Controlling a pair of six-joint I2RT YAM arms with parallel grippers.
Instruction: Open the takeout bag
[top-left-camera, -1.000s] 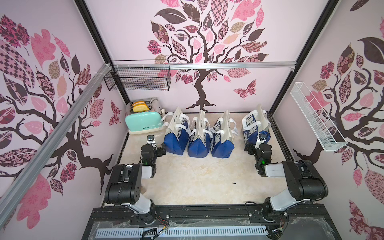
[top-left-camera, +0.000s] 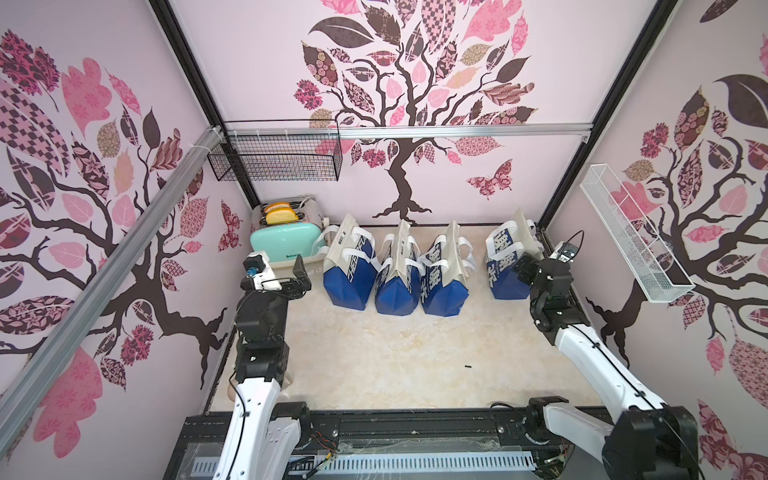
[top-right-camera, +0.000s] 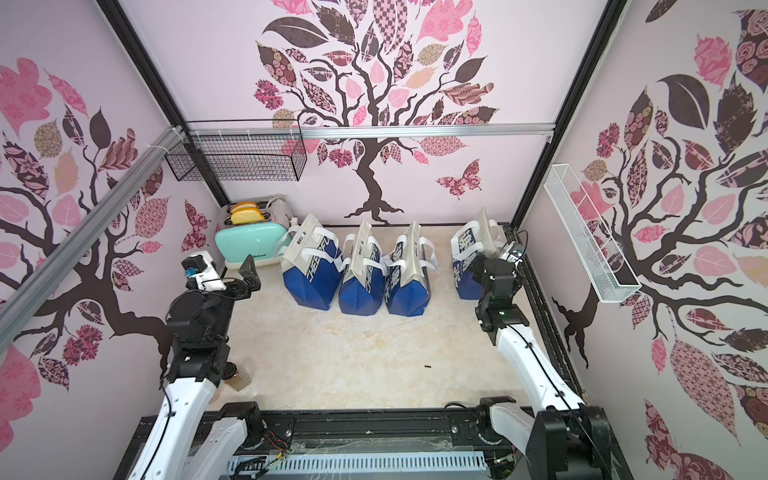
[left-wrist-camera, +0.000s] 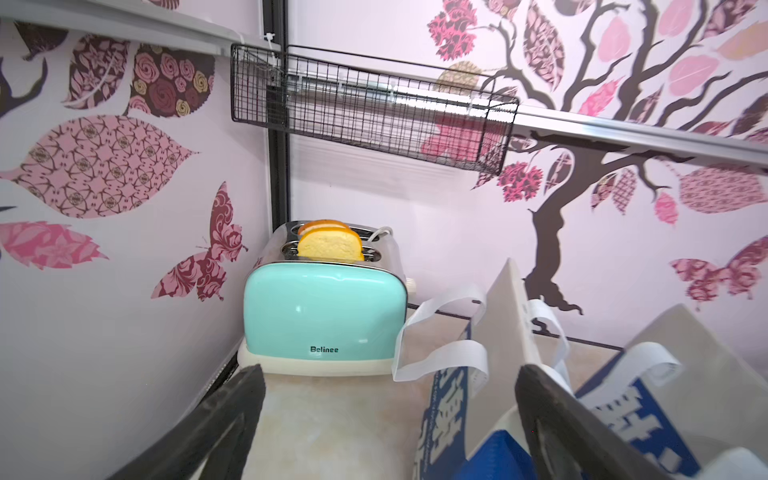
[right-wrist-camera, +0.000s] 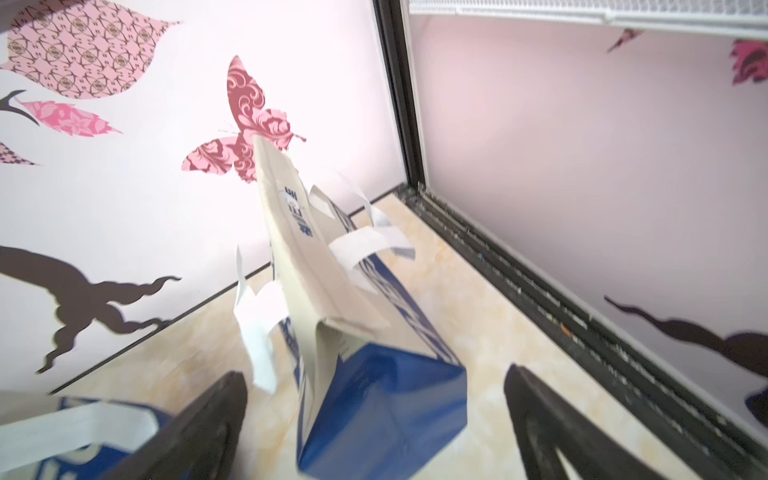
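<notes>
Several blue and cream takeout bags with white handles stand along the back: the leftmost (top-left-camera: 345, 280), the middle ones (top-left-camera: 396, 289) (top-left-camera: 445, 292), and one apart at the right (top-left-camera: 504, 276). My left gripper is open and empty, in front of the toaster and left of the leftmost bag, whose top shows at the lower right of the left wrist view. My right gripper is open, facing the rightmost bag (right-wrist-camera: 384, 408), whose narrow folded top and handles show between and beyond its fingers.
A mint toaster (left-wrist-camera: 324, 308) with bread stands at the back left. A black wire basket (top-left-camera: 276, 156) hangs on the back rail, a white one (top-left-camera: 636, 236) on the right wall. The front middle of the table is clear.
Both arms have risen and stretched toward the back of the table, lifting the grippers higher. The middle bags look unchanged, but the leftmost bag's top has shifted a little to the left.
</notes>
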